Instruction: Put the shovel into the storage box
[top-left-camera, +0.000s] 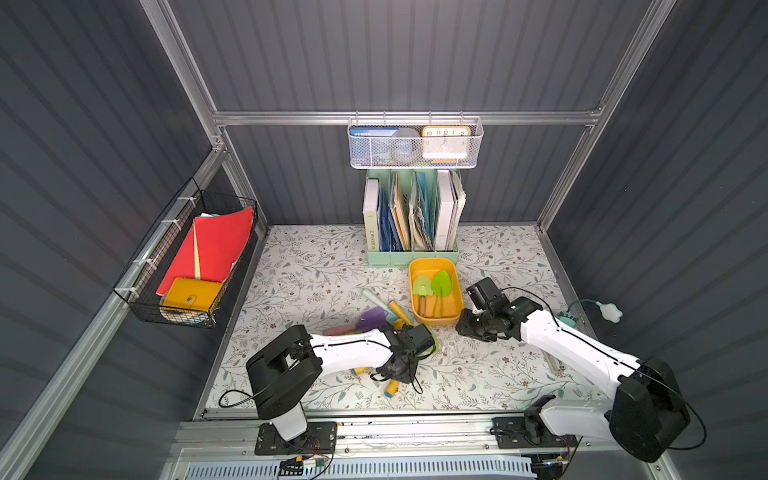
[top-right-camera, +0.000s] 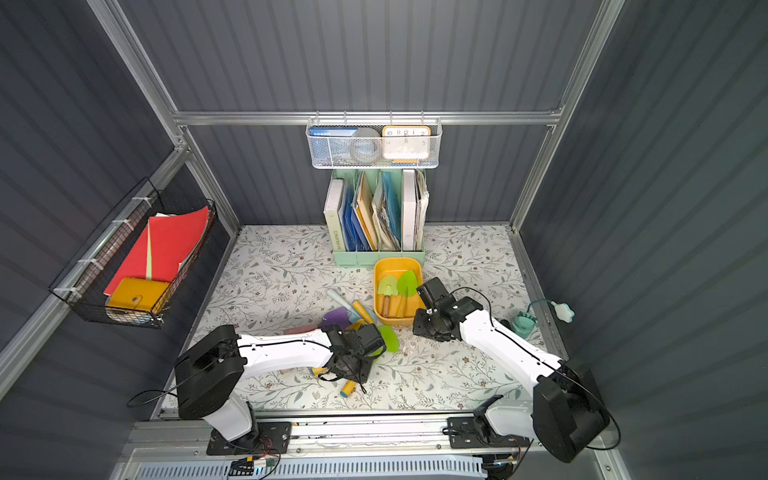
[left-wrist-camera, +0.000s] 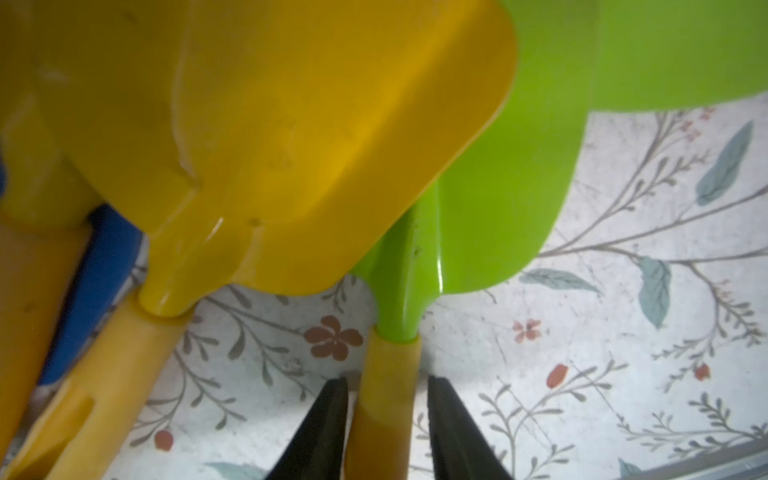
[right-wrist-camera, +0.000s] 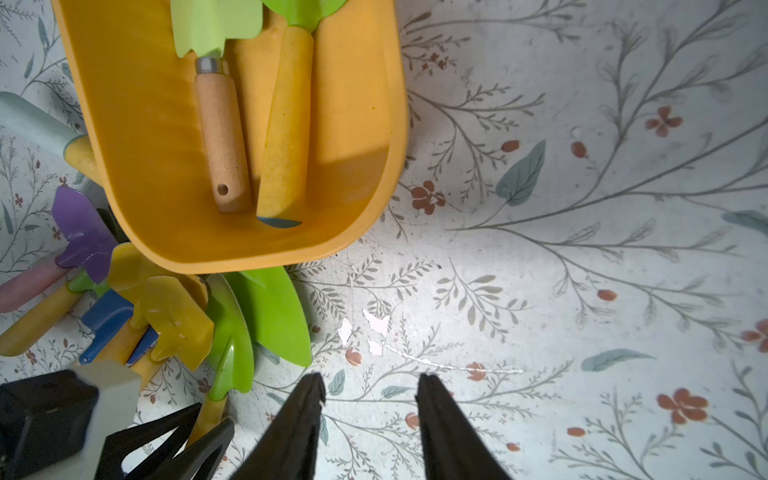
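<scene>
In the left wrist view my left gripper stands part open, its fingers either side of the yellow handle (left-wrist-camera: 386, 376) of a green shovel (left-wrist-camera: 512, 200); contact cannot be told. A yellow shovel (left-wrist-camera: 296, 136) overlaps it. The orange storage box (right-wrist-camera: 376, 184) holds two green-bladed shovels, one with a wooden handle (right-wrist-camera: 225, 136), one with a yellow handle (right-wrist-camera: 285, 128). My right gripper is open with nothing between its fingers, over bare table in front of the box.
A pile of colourful tools (right-wrist-camera: 80, 232) lies left of and in front of the box. A green file holder (top-left-camera: 392, 258) stands behind it, under a hanging mesh basket (top-left-camera: 360, 156). A teal lamp (top-right-camera: 524, 324) is at right. The back left of the table is clear.
</scene>
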